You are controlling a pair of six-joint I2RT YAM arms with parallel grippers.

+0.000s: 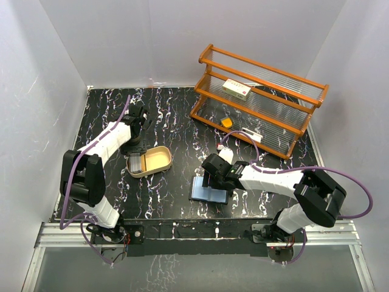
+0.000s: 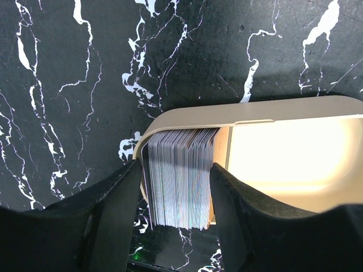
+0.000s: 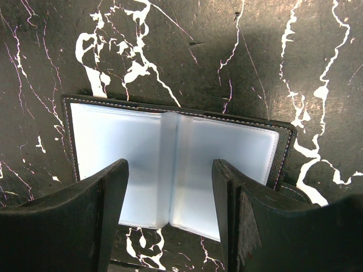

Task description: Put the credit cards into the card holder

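A beige box (image 1: pixel 158 159) at the left holds a tight row of thin cards (image 2: pixel 178 175), packed against one end in the left wrist view. My left gripper is over that row, part open, its fingers at either side of the cards; whether it grips any is not clear. The card holder (image 3: pixel 221 164) lies open flat on the marble table, its clear sleeves showing. My right gripper stands open over it, fingers apart above the two halves.
A wooden rack (image 1: pixel 261 112) with a white box (image 1: pixel 236 90) and a small yellow item (image 1: pixel 226 121) stands at the back right. The table between box and rack is mostly clear.
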